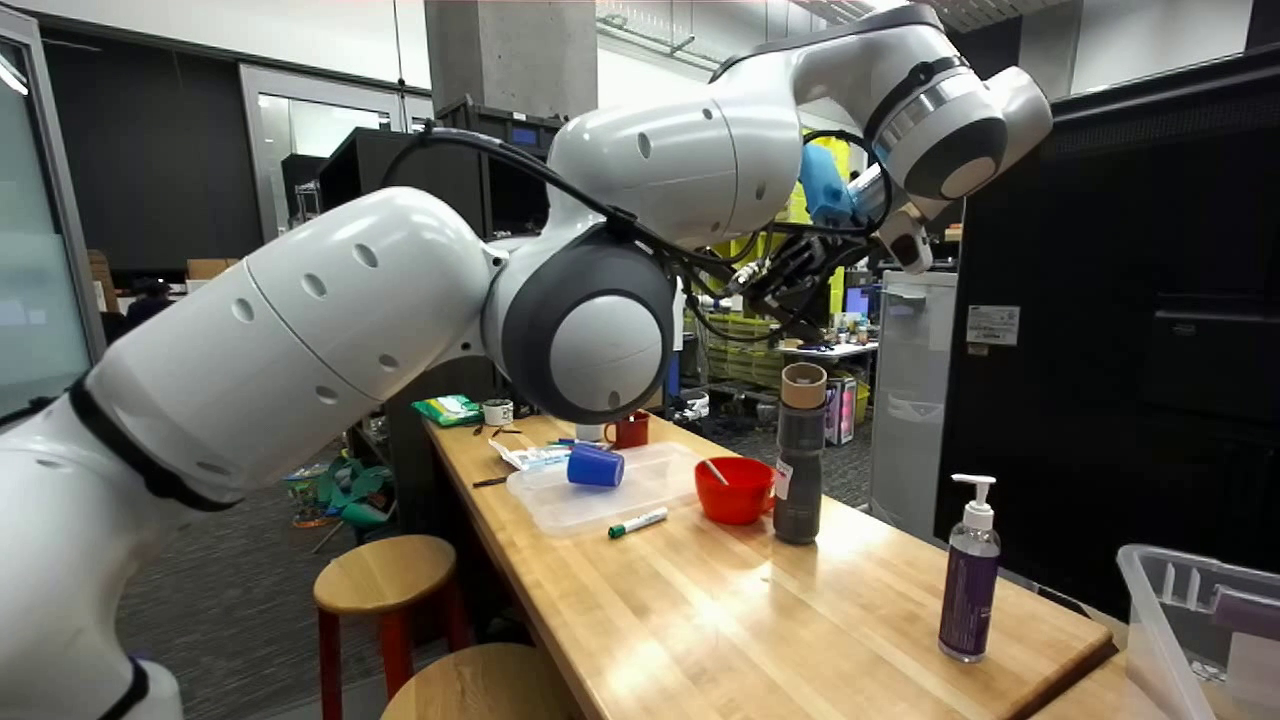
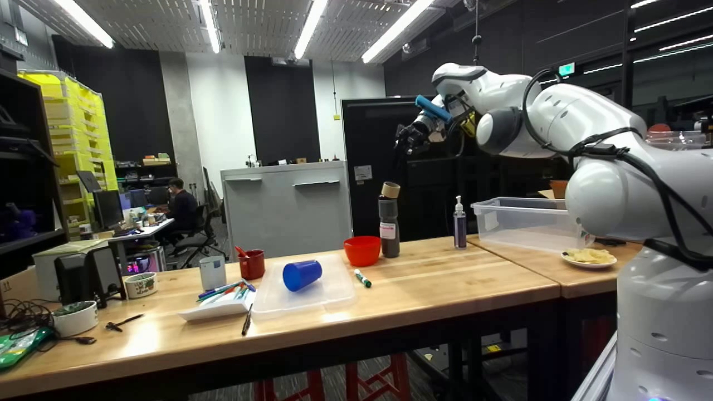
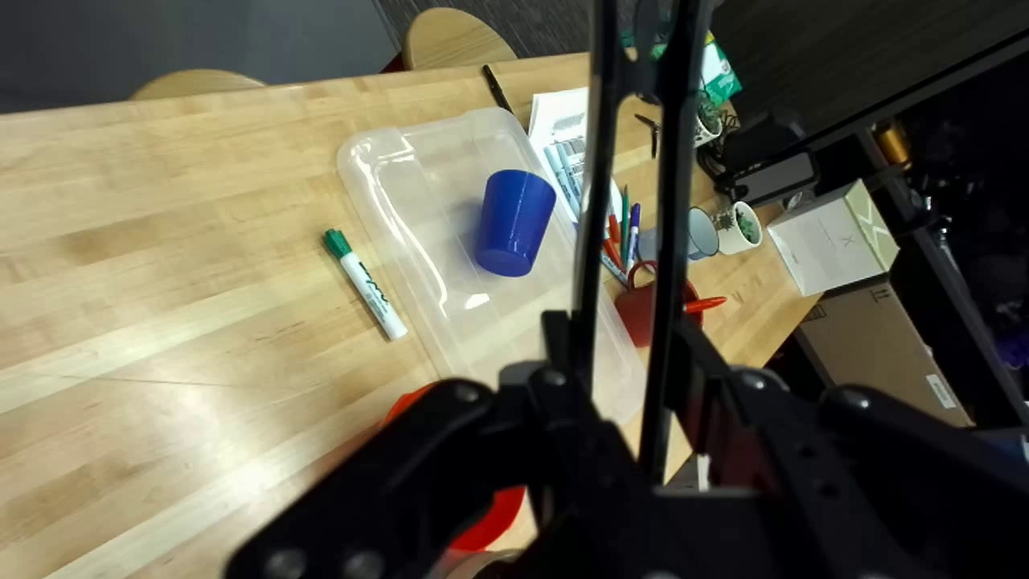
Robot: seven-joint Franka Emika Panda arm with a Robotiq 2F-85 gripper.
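My gripper [image 2: 409, 141] hangs high above the table's far part, clear of everything on it. In the wrist view it is shut on a long dark two-barred object [image 3: 666, 289], whose slim bars run up the picture and are joined near the top; what it is I cannot tell. A blue cup [image 3: 516, 222] lies on its side on a translucent plastic lid [image 3: 391, 183]. Beside the lid rests a green-capped marker [image 3: 364, 285]. The red bowl [image 2: 362, 251] stands to the right of the lid in exterior view 2; my gripper partly hides it in the wrist view.
A tall dark bottle [image 1: 800, 468] stands right by the bowl, and a pump bottle [image 1: 969, 576] farther along. Red mug [image 2: 252, 264], grey cup [image 2: 212, 273] and pens crowd the lid's other side. A clear bin [image 2: 528, 224] is near the arm base. The table's front middle is bare.
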